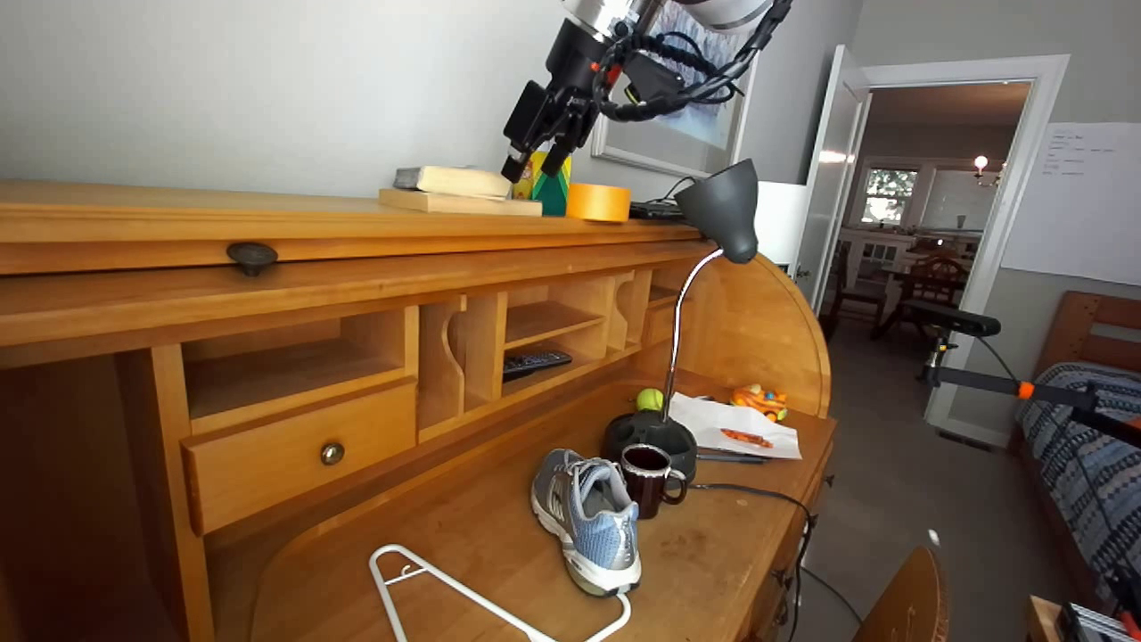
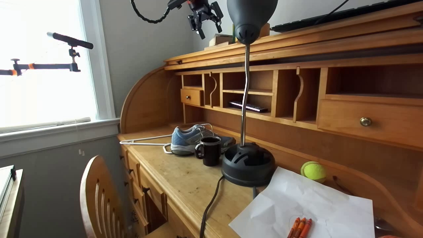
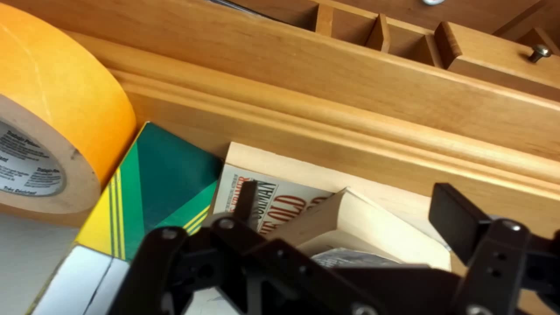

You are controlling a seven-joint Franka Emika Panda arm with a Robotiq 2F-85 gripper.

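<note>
Above the desk's top shelf, my gripper hangs open; its fingers stand wide apart with nothing held. From the wrist view, two stacked books lie below the gap: an upper book with cream page edges, and a lower paperback with red and black lettering. A green and yellow box stands beside them. Next to that box is a roll of orange tape. In exterior view 2 the gripper is also clear of the shelf, left of the lamp head.
A black lamp rises near the shelf's right part. On the desktop are a sneaker, a dark mug, a white hanger, a tennis ball and paper with crayons. The shelf's left stretch is bare.
</note>
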